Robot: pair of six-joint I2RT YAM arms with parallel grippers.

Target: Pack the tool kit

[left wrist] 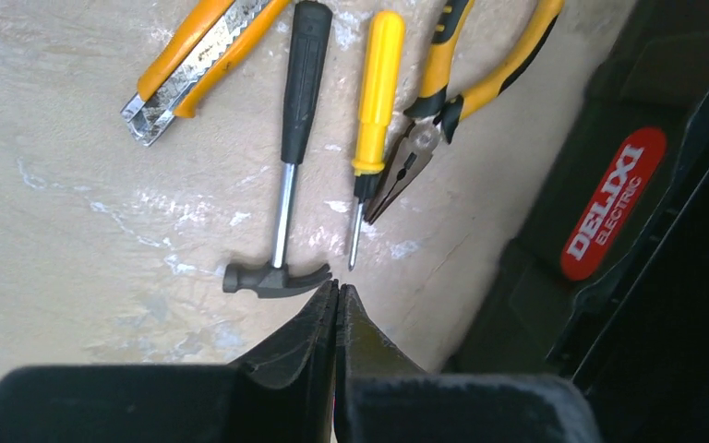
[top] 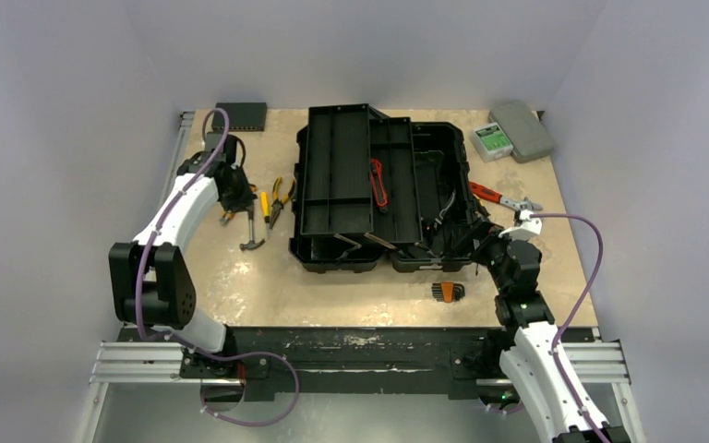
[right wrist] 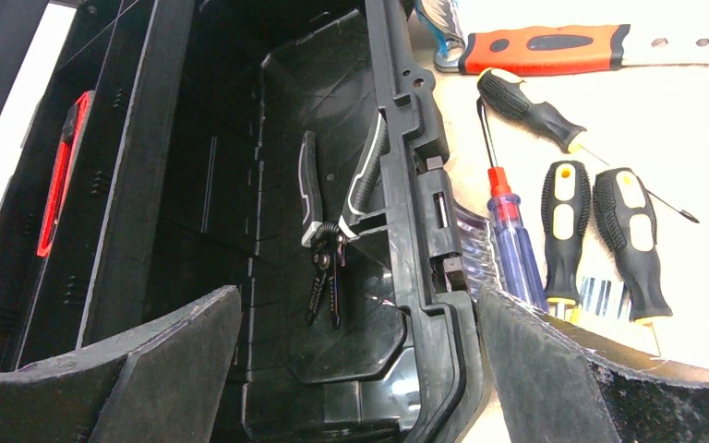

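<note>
The hammer [left wrist: 284, 203], black-handled with a claw head, lies flat on the table left of the black tool box [top: 337, 166]. In the left wrist view my left gripper is shut, its fingertips together with nothing between them; the hammer lies wholly outside them. Beside the hammer are a yellow screwdriver [left wrist: 378, 101], yellow-black pliers [left wrist: 429, 129] and an orange-handled cutter [left wrist: 194, 60]. My right gripper stands open over the box's right edge. Black-grey pliers [right wrist: 325, 231] rest on the box floor, and a red knife [right wrist: 63, 175] lies in a tray.
Right of the box lie a red-handled wrench [right wrist: 545, 49], a clear-handled screwdriver [right wrist: 517, 245] and several dark-handled drivers. An orange hex-key set [top: 448, 292] is on the front table. Green-white and grey boxes [top: 522, 131] stand back right. The front left table is clear.
</note>
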